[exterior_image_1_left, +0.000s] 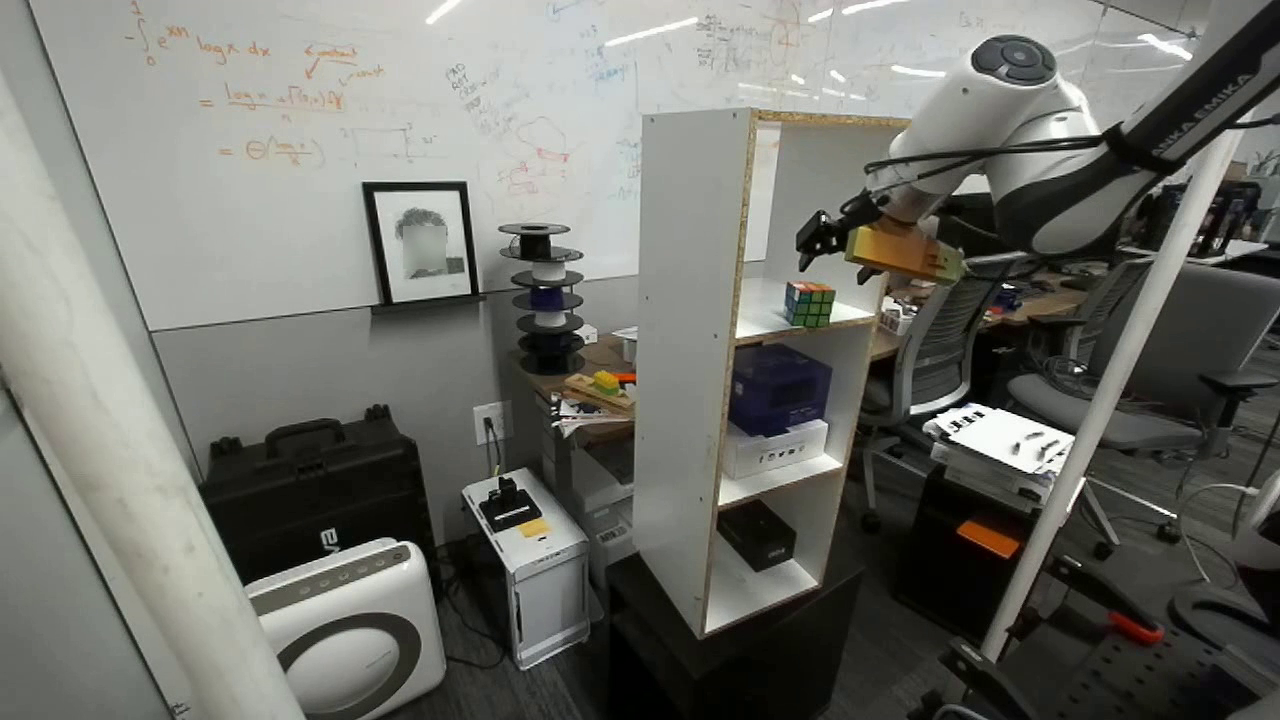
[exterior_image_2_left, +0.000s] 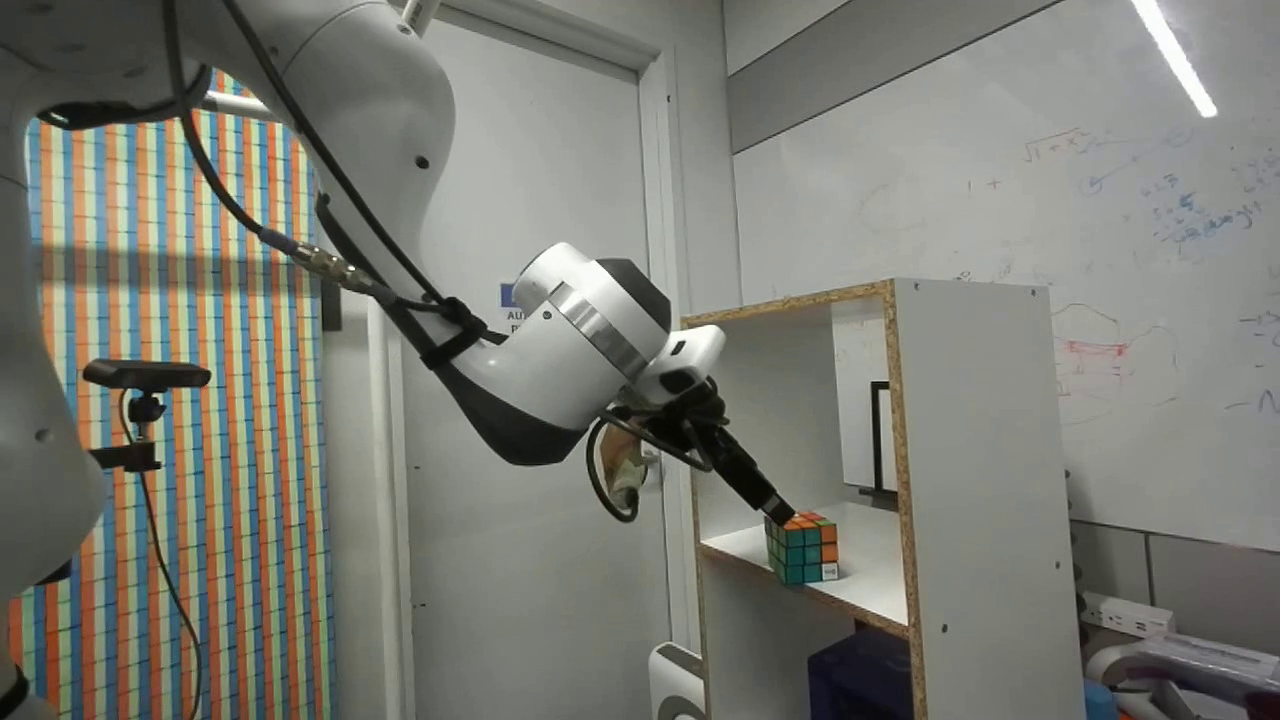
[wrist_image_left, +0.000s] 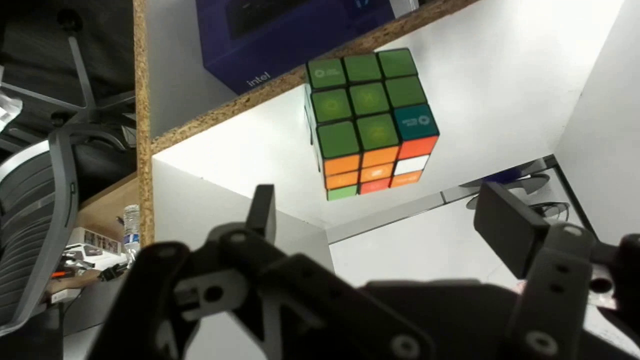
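Observation:
A Rubik's cube (exterior_image_1_left: 809, 305) rests on the top compartment's floor, close to the shelf's front edge. In the wrist view the cube (wrist_image_left: 370, 114) turns its mostly green face and a mixed orange, red and white face to me. My gripper is open, its fingers wide apart, with nothing between them; the cube lies beyond the fingertips. From outside, the gripper (exterior_image_1_left: 840, 254) hangs above the cube at the front of the shelf. In the second exterior view a finger (exterior_image_2_left: 774, 506) overlaps the cube (exterior_image_2_left: 801, 548); whether they touch, I cannot tell.
The white shelf unit (exterior_image_1_left: 686, 360) has side walls around the top compartment. Below the cube, a purple box (exterior_image_1_left: 780, 386) stands on a white box (exterior_image_1_left: 774, 448); lower still is a black box (exterior_image_1_left: 756, 534). A chair (exterior_image_1_left: 942, 348) stands behind the unit. The compartment behind the cube is clear.

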